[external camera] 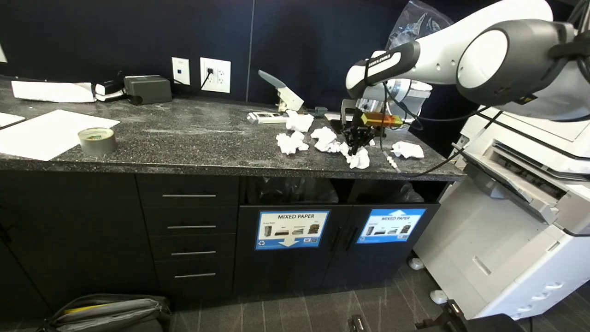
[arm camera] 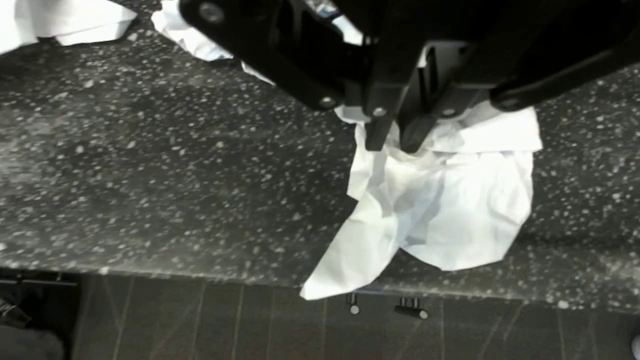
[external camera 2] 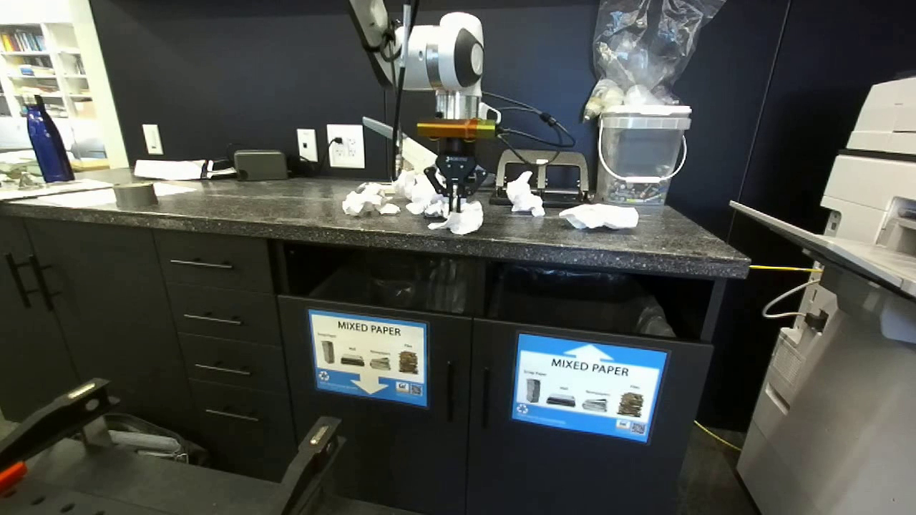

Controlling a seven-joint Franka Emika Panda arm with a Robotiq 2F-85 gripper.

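A crumpled white paper [arm camera: 474, 204] fills the middle of the wrist view, one pointed flap reaching over the counter's front edge. My gripper is shut on its near part, the two fingertips close together. From outside, the gripper [external camera 2: 455, 209] points down just above the counter, with the held paper [external camera 2: 464, 219] low at its tips; I cannot tell whether it touches the surface. Other crumpled papers lie around: one at the left [external camera: 291, 143], one close beside the gripper [external camera: 325, 139], one farther back [external camera: 298, 121] and a flatter one [external camera: 407, 149] to the right.
Below the counter [external camera 2: 257, 219] are two open bin slots over cabinet doors with MIXED PAPER signs [external camera 2: 369, 356]. Behind the arm stand a hole punch [external camera 2: 542, 172] and a clear bucket [external camera 2: 640, 154]. A printer [external camera: 498, 232] is at the right. The counter's left-middle is mostly clear.
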